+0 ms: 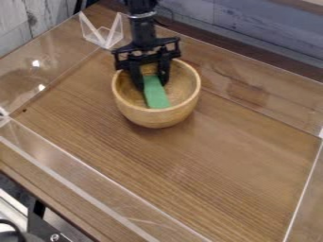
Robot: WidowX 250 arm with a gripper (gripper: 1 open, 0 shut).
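My black gripper [144, 59] reaches down from the top into a wooden bowl [175, 112] at the centre of the table. A green object [155, 94] lies inclined inside the bowl, its upper end at my fingers, which are shut on it. The fingertips are partly hidden by the bowl and by dark parts of the gripper.
A clear plastic piece [101, 28] stands at the back left, left of the arm. The wooden table [214, 170] is bare in front of the bowl and to its right. A wall runs along the back.
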